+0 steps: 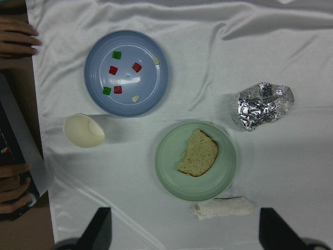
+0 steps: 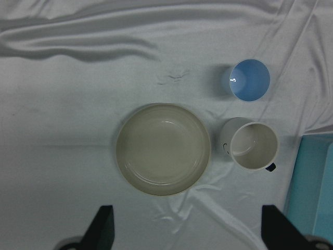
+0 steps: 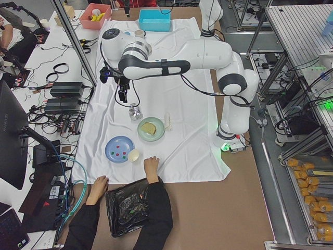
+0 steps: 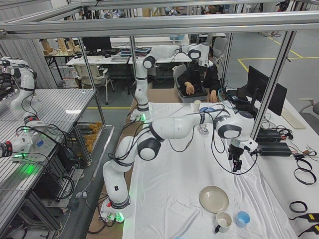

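Observation:
In the left wrist view, my open left gripper hangs high over a green plate (image 1: 171, 174) with bread (image 1: 197, 153), a blue plate (image 1: 101, 67) with small coloured pieces, a cream cup (image 1: 83, 130), crumpled foil (image 1: 260, 107) and a white wrapped item (image 1: 223, 208). My right gripper is open above a beige plate (image 2: 162, 148), a blue cup (image 2: 250, 79) and a white mug (image 2: 252, 146). Nothing shows between either pair of fingers.
A teal bin (image 2: 312, 182) borders the right wrist view. A person's hands (image 3: 151, 166) are at the near table edge beside a black bag (image 3: 127, 211). Much of the white cloth between the plate groups is clear.

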